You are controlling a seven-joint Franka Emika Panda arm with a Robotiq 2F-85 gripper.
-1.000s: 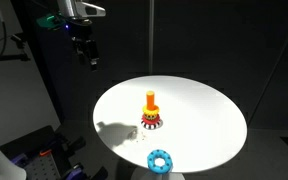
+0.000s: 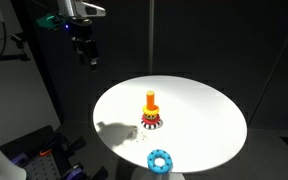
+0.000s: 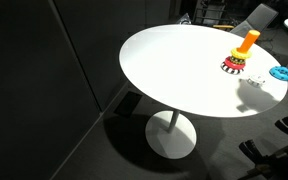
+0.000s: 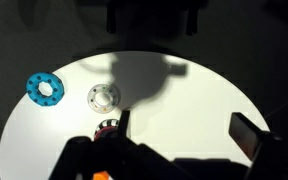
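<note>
A stack with an orange peg [image 2: 150, 99], a yellow ring [image 2: 151, 112] and a red, black and white patterned base [image 2: 150, 123] stands upright on the round white table [image 2: 199, 115]. Close to it lies a white ring [image 3: 256, 81], hard to make out against the tabletop. The blue ring [image 2: 152, 159] rests flat at the table's edge. Well above the surface hangs my gripper, its fingers wide apart and only tabletop showing between them. In the wrist view the left finger hides part of the stack; the blue ring [image 4: 33, 81] is farther left.
Much of the tabletop [image 3: 179, 65] away from the rings is bare. A single pedestal [image 3: 171, 128] supports it on the dark floor. Dark panels stand behind the table and beside the arm. The arm's shadow falls across the tabletop near the white ring.
</note>
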